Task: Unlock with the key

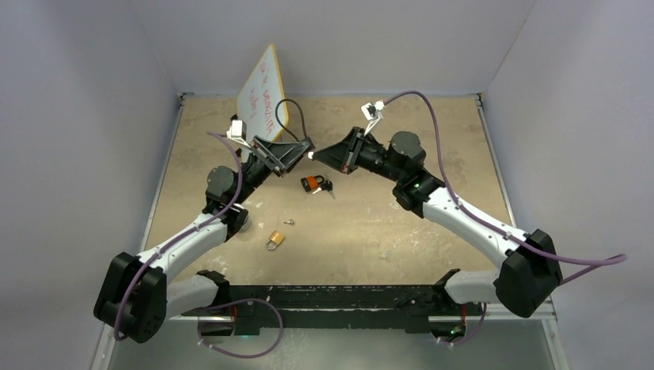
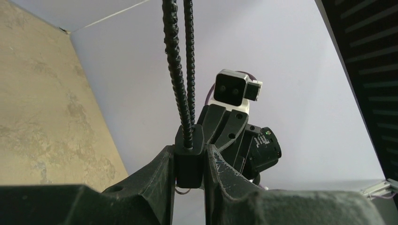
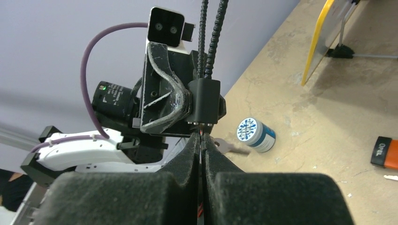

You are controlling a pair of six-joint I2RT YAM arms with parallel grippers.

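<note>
A black cable lock (image 2: 189,168) is gripped in my left gripper (image 1: 307,146), its cable loop rising above the body. In the left wrist view the fingertips clasp that body. My right gripper (image 1: 315,155) faces it closely, fingers shut; in the right wrist view the lock body (image 3: 203,101) is just beyond their tips. A small light key head shows at the right fingertips in the top view; how far any key is in the lock is hidden.
On the floor lie an orange-black padlock (image 1: 312,183) with keys (image 1: 329,187), a brass padlock (image 1: 274,241) and a small key (image 1: 289,222). A whiteboard (image 1: 262,92) stands behind the left arm; a jar (image 3: 256,135) is near it. The right floor area is clear.
</note>
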